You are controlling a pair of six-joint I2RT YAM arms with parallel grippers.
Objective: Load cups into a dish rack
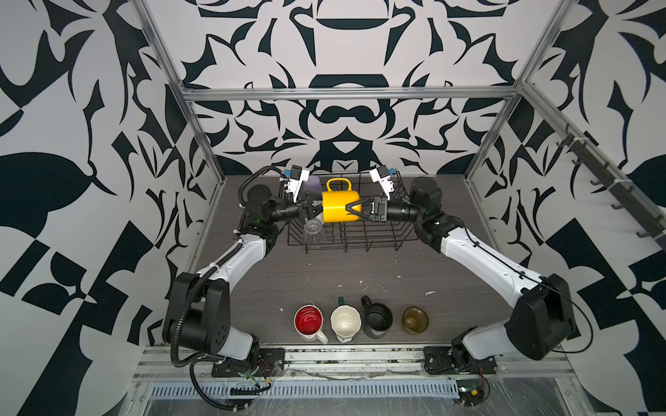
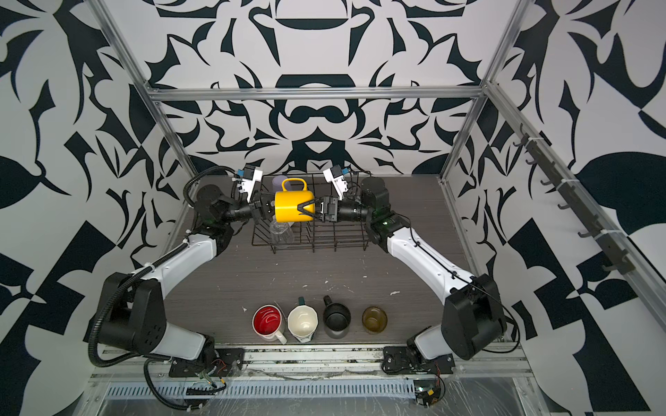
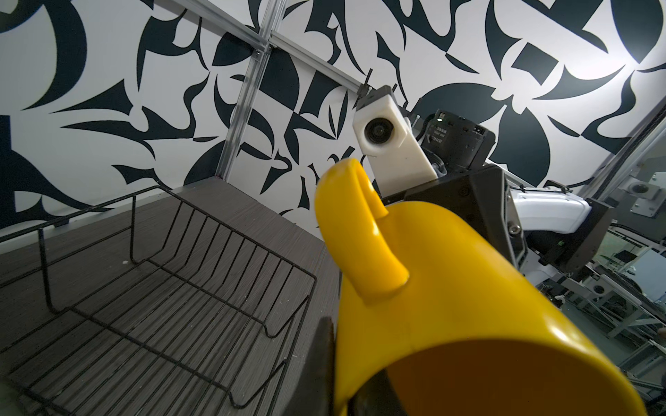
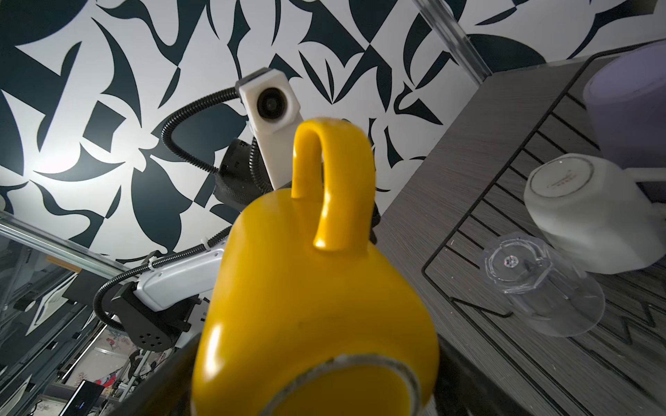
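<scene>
A yellow mug [image 1: 340, 206] hangs level above the rack, its handle up and away from the arms' bases. My left gripper [image 1: 319, 209] is shut on its rim, with one finger [image 3: 378, 396] inside the mouth and the other outside. From the opposite side my right gripper [image 1: 358, 208] stands open around the base end, its fingers [image 4: 461, 378] on either side of the mug. Whether they touch it I cannot tell. The black wire dish rack [image 1: 374, 244] lies below. At the front stand a red-lined mug [image 1: 308, 319], a cream mug [image 1: 345, 321], a black mug [image 1: 377, 319] and a brown glass [image 1: 415, 319].
In the rack's left part are an upside-down clear glass [image 4: 544, 284], a white cup [image 4: 589, 208] and a purple cup [image 4: 631, 104]. The rack's right part [image 3: 173, 326] is empty. Bare table [image 1: 347, 274] lies between the rack and the front cups.
</scene>
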